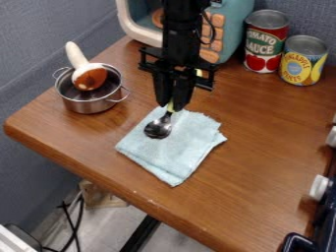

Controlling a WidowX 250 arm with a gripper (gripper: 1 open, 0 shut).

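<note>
My black gripper (172, 98) hangs over a pale blue cloth (164, 157) in the middle of the table, with a metal spoon (159, 128) below its fingertips. The spoon has a light yellowish handle that reaches up to the fingertips, its bowl low over the cloth. Whether it touches the cloth is hard to tell, and the dark fingers hide how they stand on the handle.
A steel pot (83, 96) with an orange-headed, white-handled utensil (86, 71) sits left. A tomato sauce can (264, 44) and a yellow can (304, 61) stand back right, beside a teal toy appliance (231, 25). The right-middle table (256, 148) is clear.
</note>
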